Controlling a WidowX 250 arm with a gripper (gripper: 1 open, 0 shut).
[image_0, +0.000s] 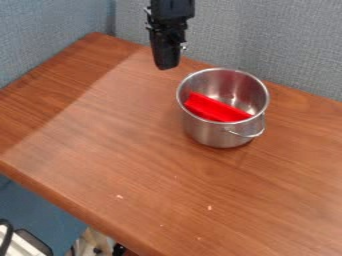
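A steel pot with a wire handle stands on the wooden table, right of centre. Inside it lies a red object. My black gripper hangs above and to the left of the pot, near the top of the view, clear of it. Its fingers are dark and small, so I cannot tell whether they are open or shut.
The table is bare around the pot, with wide free room to the left and in front. Grey fabric walls border the back and left. Cables and clutter sit below the table's left edge at bottom left.
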